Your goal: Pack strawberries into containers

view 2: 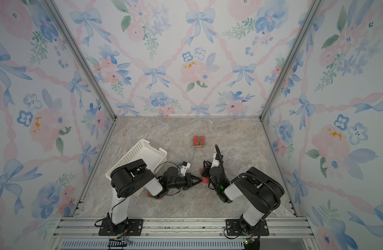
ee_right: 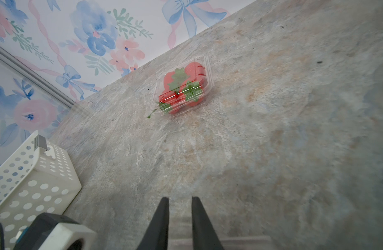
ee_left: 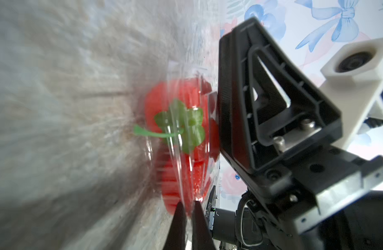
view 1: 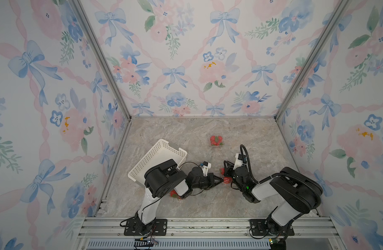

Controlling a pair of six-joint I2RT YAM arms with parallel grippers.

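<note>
A clear container of strawberries [view 1: 227,180] lies between my two grippers, partly covered by the right one in the top views. The left wrist view shows its transparent side [ee_left: 181,125] up close, with red berries and a green calyx behind it. My left gripper is shut at the container's near edge; whether thin plastic sits between its tips is unclear. My right gripper is part open, its fingers apart above a clear plastic edge [ee_right: 245,238]. One of its black fingers [ee_left: 233,104] stands close against the container in the left wrist view.
Another filled clear container [ee_right: 185,85] stands farther back on the table. The empty white perforated basket [view 1: 146,161] is at the left. More red berries [view 1: 174,194] show under the left arm. The table's right side is clear.
</note>
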